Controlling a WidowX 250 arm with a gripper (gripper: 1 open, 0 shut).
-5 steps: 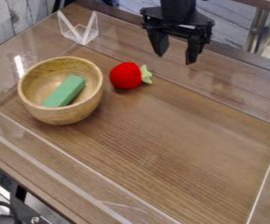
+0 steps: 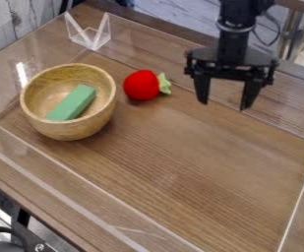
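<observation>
The black gripper (image 2: 230,79) hangs over the back right of the wooden table, its dark fingers spread to either side, low near the surface. A red round object (image 2: 143,85) with a green leafy top lies left of it. A wooden bowl (image 2: 41,94) at the left holds a green block (image 2: 70,102). Nothing sits between the fingers.
A clear wire-like or plastic holder (image 2: 89,31) stands at the back left. The front and right of the wooden table (image 2: 181,187) are clear.
The arm and gripper have come lower and toward the front, more of the arm now in view. The red object and the bowl have not moved.
</observation>
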